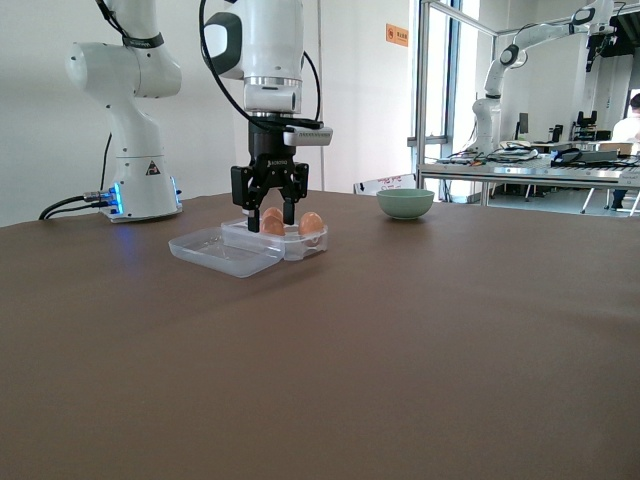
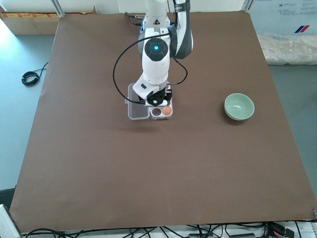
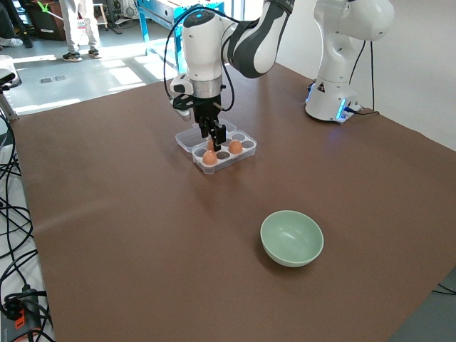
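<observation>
A clear plastic egg carton [image 1: 225, 258] lies open on the table, its lid flat beside the cupped tray. It holds several brown eggs, among them one [image 3: 235, 147] at the right and one [image 3: 209, 158] nearer the right-view camera. My black gripper [image 1: 270, 222] points down over the carton with its two fingers low among the eggs; in the top view they stand apart, with an egg partly visible behind or between them. I cannot tell whether they hold it. In the left view the wrist hides much of the carton.
A pale green bowl [image 2: 239, 106] sits apart to the right of the carton in the left view. The brown table [image 2: 158, 173] is otherwise clear. The arm's base [image 3: 326, 105] stands at the back, with cables.
</observation>
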